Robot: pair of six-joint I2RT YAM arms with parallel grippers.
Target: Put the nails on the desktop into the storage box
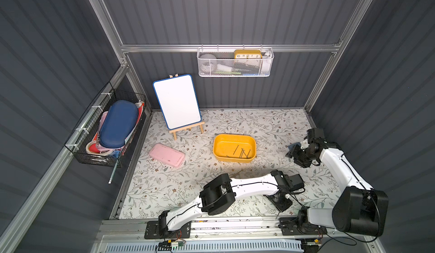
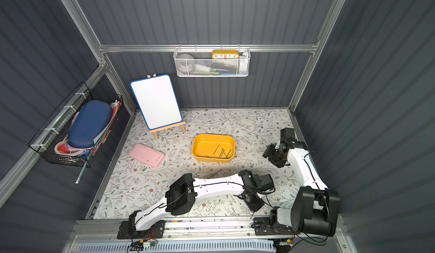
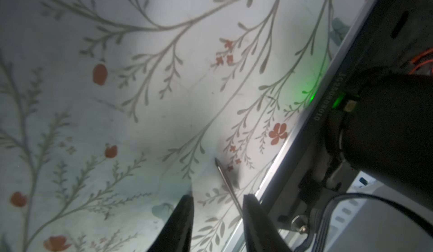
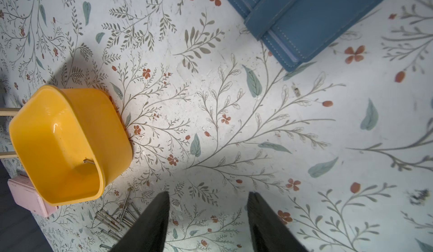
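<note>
The yellow storage box [image 1: 234, 139] holds several nails [image 1: 242, 154]. In the left wrist view a lone nail [image 3: 227, 184] lies at the table's front edge, between the fingertips of my open left gripper, which is low over it. More nails [image 4: 112, 220] lie on the desktop beside the box, largely hidden by my left arm in the top views. My right gripper hangs over the right side of the table, part open, with nothing between its fingers.
A blue case [image 4: 333, 8] lies under my right gripper's side. A pink tray [image 1: 166, 154] sits at the left, a whiteboard on an easel [image 1: 176, 101] at the back left. The back right of the table is clear.
</note>
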